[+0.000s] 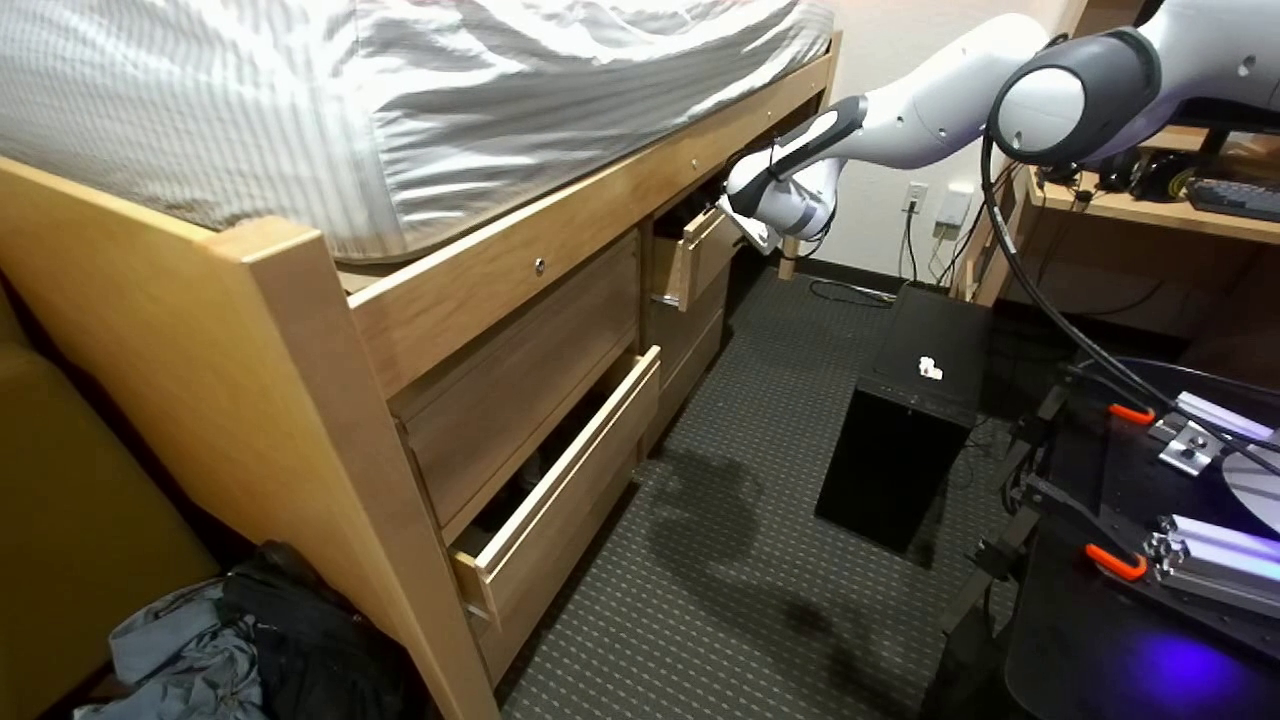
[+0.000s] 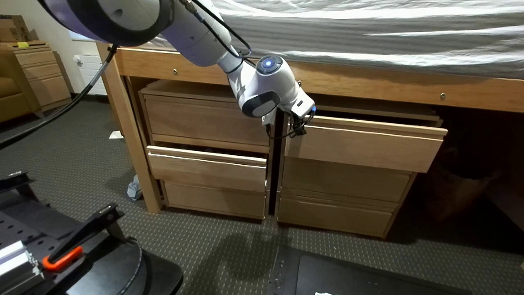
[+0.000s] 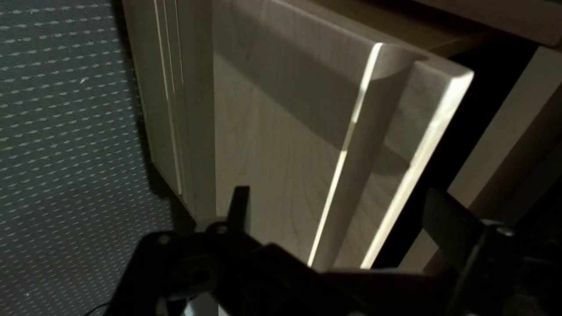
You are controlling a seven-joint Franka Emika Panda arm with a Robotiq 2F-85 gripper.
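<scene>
In the wrist view my gripper stands open, its two dark fingers wide apart. Between them in the picture runs the top edge of a wooden drawer front [image 3: 311, 142]; one finger [image 3: 239, 208] appears over the front face, the other [image 3: 448, 226] over the dark gap behind. Whether either touches the wood, I cannot tell. This is the top drawer [image 2: 363, 147] of the right-hand cabinet, pulled partly out. Exterior view 2 has the gripper [image 2: 298, 128] by that drawer's left end, its fingers hard to make out.
The middle drawer [image 2: 208, 169] of the left-hand cabinet also sticks out. Above runs the bed rail [image 2: 373, 88], close behind the arm. A black box [image 1: 918, 360] stands on the carpet, with open floor [image 1: 732, 540] between it and the drawers.
</scene>
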